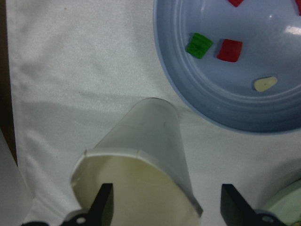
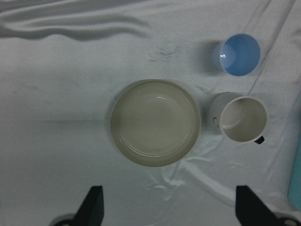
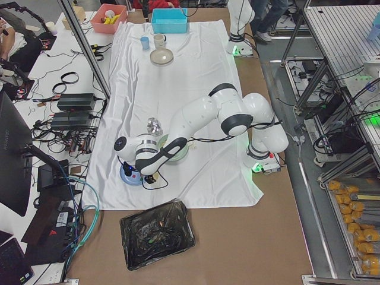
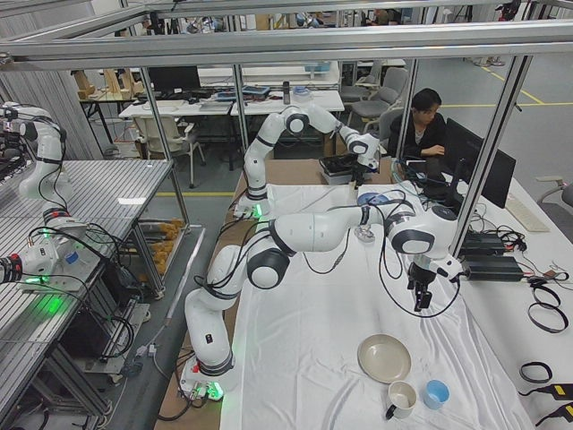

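Observation:
In the left wrist view a white paper cup (image 1: 155,122) stands upright beside a blue plate (image 1: 211,94) holding small red and green squares and a pale piece. My left gripper is open, one finger inside the cup's wide end and the other outside. A green plate (image 1: 287,207) shows at that view's corner. My right gripper is open over the cloth, facing a beige plate (image 2: 155,122), a white mug (image 2: 242,120) and a blue cup (image 2: 237,54).
A black bag-lined tray (image 3: 155,234) sits below the cloth's near edge. At the far end are a blue bin (image 3: 169,21) and a red bin (image 3: 110,18). The middle of the white cloth (image 3: 178,77) is largely clear.

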